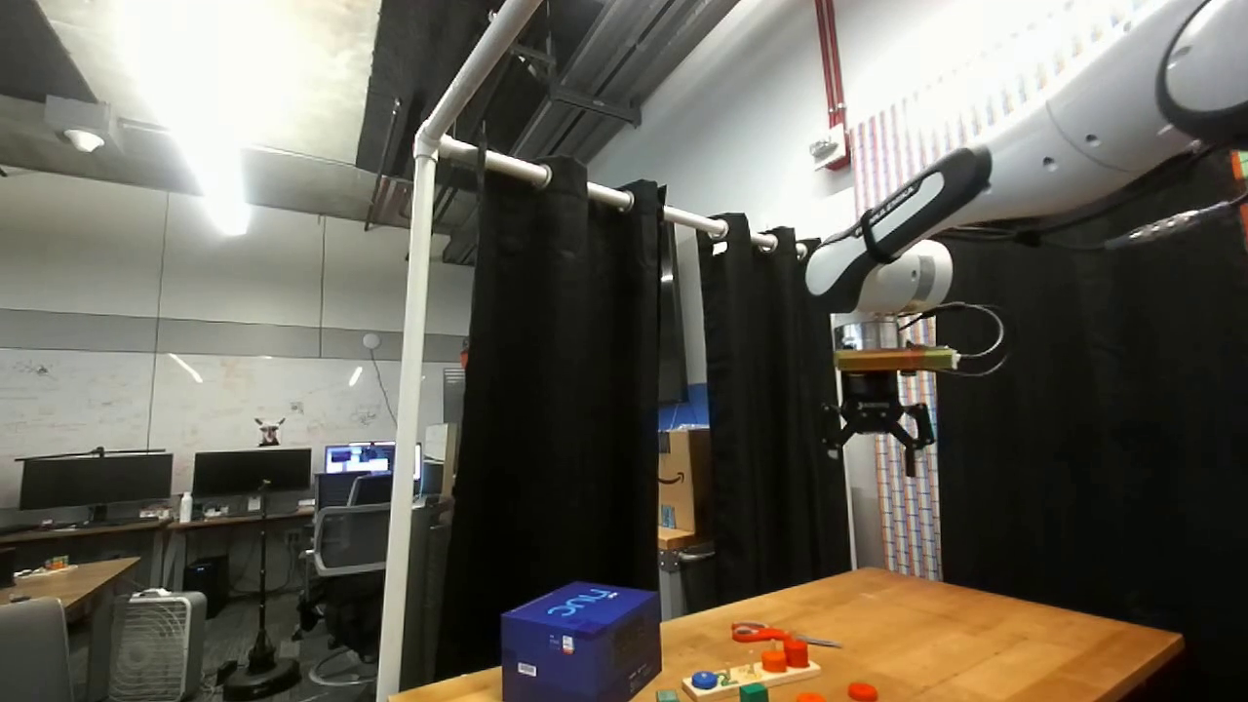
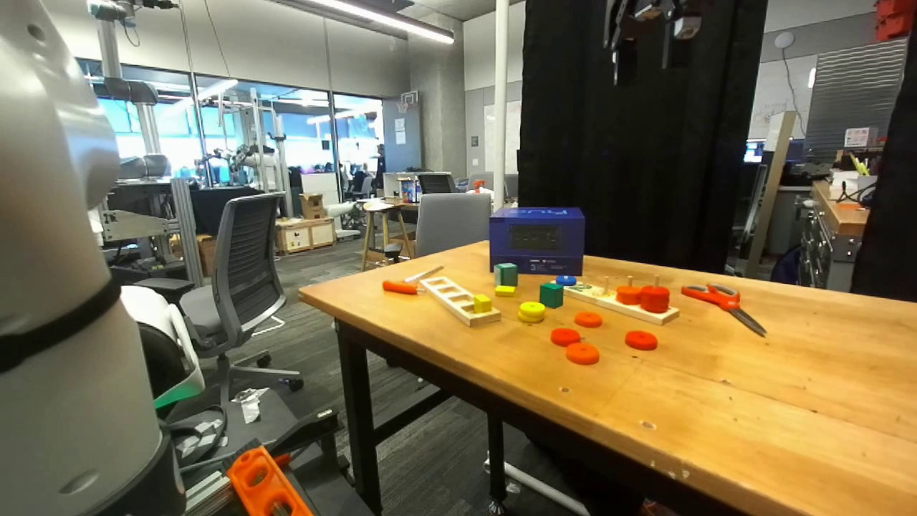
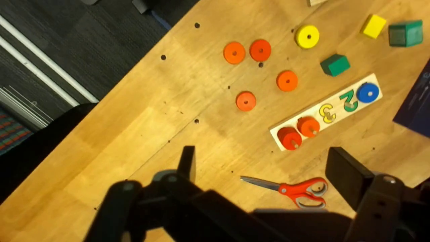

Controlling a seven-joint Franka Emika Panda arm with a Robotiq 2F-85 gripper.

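My gripper is open high above the table, nothing between its fingers. Below it in the wrist view lie red-handled scissors, closed, blades pointing left. Beyond them is a wooden peg board with painted numbers; a blue ring sits at one end, a red stack and an orange stack at the other. Several loose orange and red rings, such as one orange ring, lie flat beside the board. A yellow ring, a green block and a yellow block lie farther off.
A blue box stands at the table's far side. Near it lie a slotted wooden frame, an orange-handled tool and another green block. The wide part of the table beyond the scissors is otherwise bare.
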